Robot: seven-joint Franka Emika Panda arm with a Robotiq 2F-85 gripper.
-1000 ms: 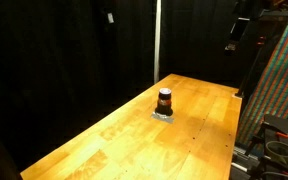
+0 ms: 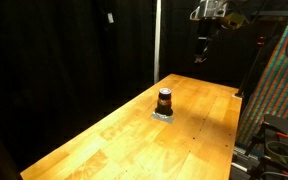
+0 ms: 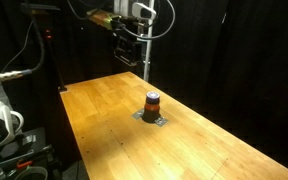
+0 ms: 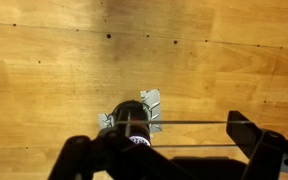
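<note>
A dark, upright cylinder with an orange-red band and pale top [image 2: 165, 100] stands on the wooden table, with silver tape [image 3: 162, 121] at its base. In the wrist view the dark cylinder [image 4: 132, 112] is low and left of centre, partly hidden by the left finger. High above the table's far end hangs my gripper [image 2: 201, 56], well apart from the cylinder. Seen from the wrist, the gripper has its black fingers spread wide, and thin grey lines cross between them. I see nothing held.
Most of the wooden tabletop [image 3: 209, 145] around the cylinder is bare. Dark curtains [image 2: 69, 70] hang behind it. A cluttered stand with cables and tools [image 2: 279, 140] sits beside the table at the right of the first exterior view.
In the first exterior view, my arm and gripper have moved left, towards the space above the table. The cylinder has stayed where it was.
</note>
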